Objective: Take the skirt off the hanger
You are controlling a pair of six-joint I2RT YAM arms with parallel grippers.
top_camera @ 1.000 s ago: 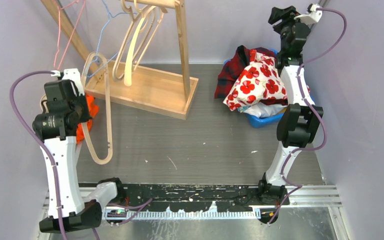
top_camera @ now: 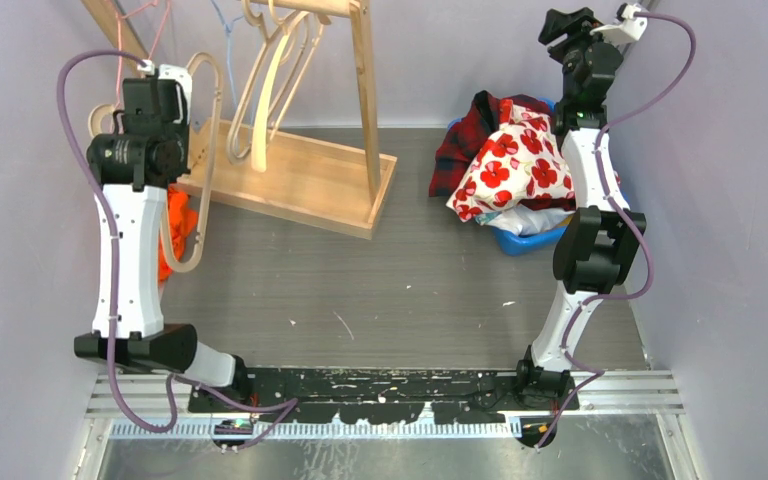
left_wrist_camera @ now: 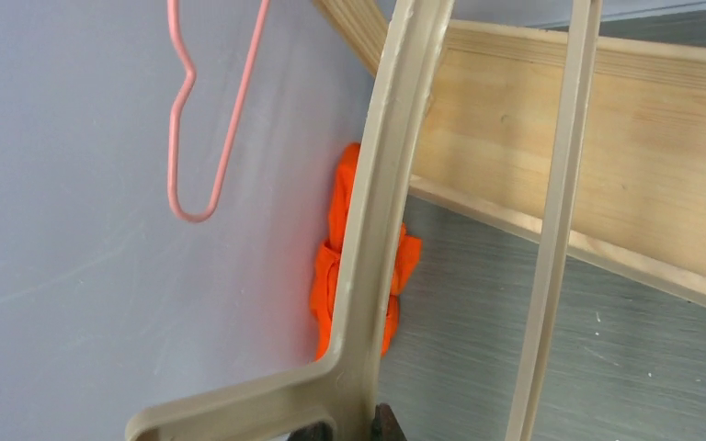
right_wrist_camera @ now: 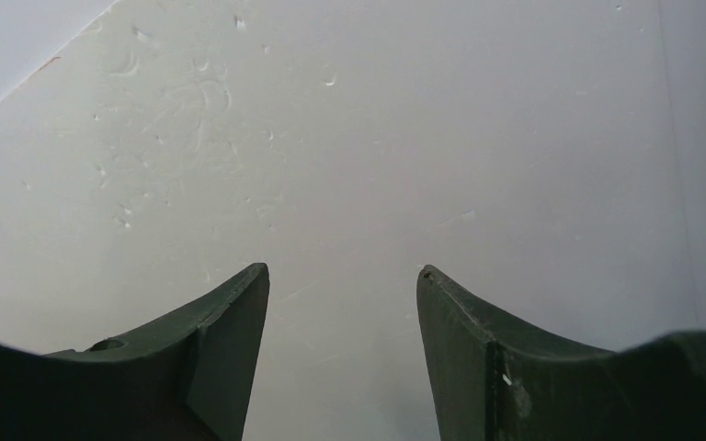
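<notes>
My left gripper [top_camera: 155,100] is shut on a beige hanger [top_camera: 201,220], seen close up in the left wrist view [left_wrist_camera: 368,211], with no garment visible on it. An orange cloth [left_wrist_camera: 328,266] lies on the floor beside the rack and wall, partly hidden behind the hanger. My right gripper is open and empty, facing a pale wall, above the blue basket [top_camera: 520,240] at the right. The basket holds a red-and-white floral cloth [top_camera: 500,170] and dark red plaid fabric [top_camera: 455,150]; I cannot tell which cloth is a skirt.
The wooden rack [top_camera: 365,90] carries several beige hangers, a pink hanger [left_wrist_camera: 175,129] and a blue one at the back left. The middle of the grey floor is clear. Walls stand close on both sides.
My left arm has moved toward the rack and slightly right, carrying the beige hanger, whose lower end is now farther back. The right arm is unchanged.
</notes>
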